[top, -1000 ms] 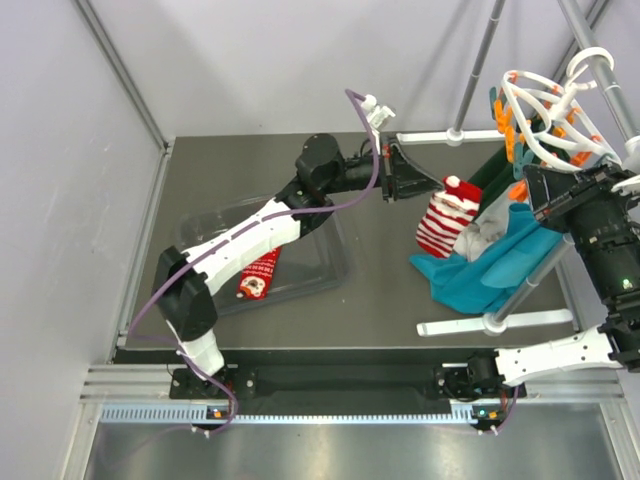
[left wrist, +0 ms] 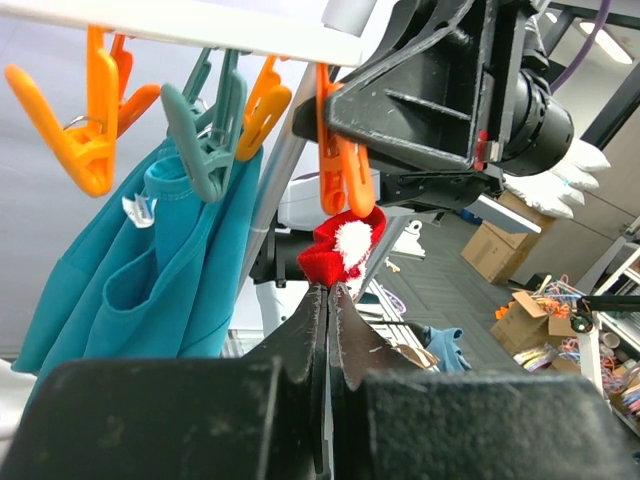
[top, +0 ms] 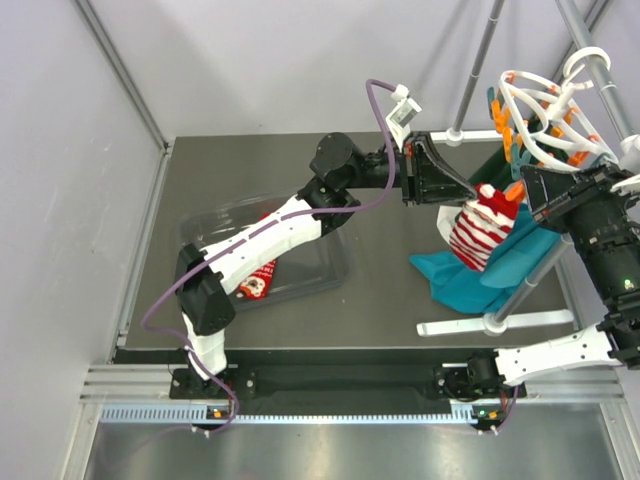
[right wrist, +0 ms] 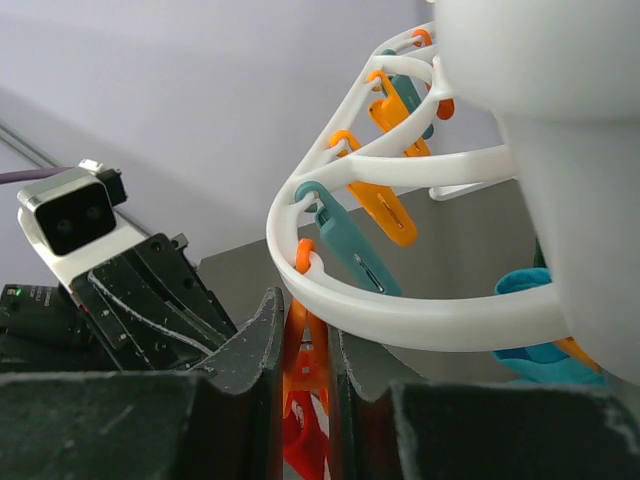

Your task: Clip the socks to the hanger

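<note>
My left gripper is shut on the top edge of a red-and-white striped sock, which dangles below it and shows as a red cuff in the left wrist view. Just above that cuff, my right gripper is shut on an orange clip on the white round hanger. Whether the cuff lies inside that clip I cannot tell. More orange and teal clips hang along the hanger, with teal fabric behind them.
A grey bin with another red sock stands on the left of the table, under my left arm. A metal stand carries the hanger at the right; its foot lies near the front edge.
My left gripper has moved right with the sock, up to beneath the clip at my right gripper. The sock's hanging part has swung. The right arm looks still.
</note>
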